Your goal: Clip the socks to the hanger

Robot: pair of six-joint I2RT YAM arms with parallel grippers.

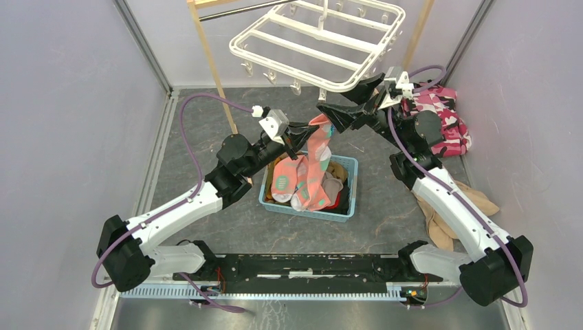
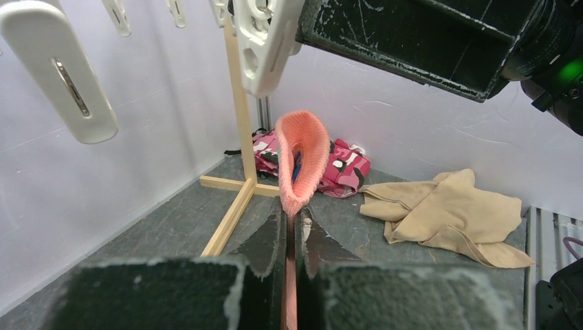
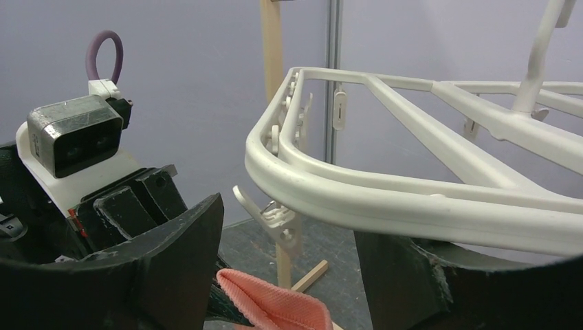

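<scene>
Coral socks with light patches (image 1: 319, 155) hang from my left gripper (image 1: 309, 129), which is shut on them. In the left wrist view the cuff of the sock (image 2: 304, 134) stands up as an open loop above the fingers. My right gripper is open, its fingers wide apart on either side of the hanger's near corner. Below that corner, a white clip (image 3: 280, 223) hangs between the fingers, clear of both. The white hanger (image 1: 323, 47) is above both arms. Right at the bottom of the right wrist view, the sock's cuff (image 3: 275, 306) lies below the clip.
A blue basket (image 1: 308, 215) holding more socks stands on the floor under the grippers. Pink camouflage cloth (image 1: 447, 120) and tan cloth (image 1: 440, 220) lie at the right. A wooden stand's post (image 2: 240, 103) rises at the back.
</scene>
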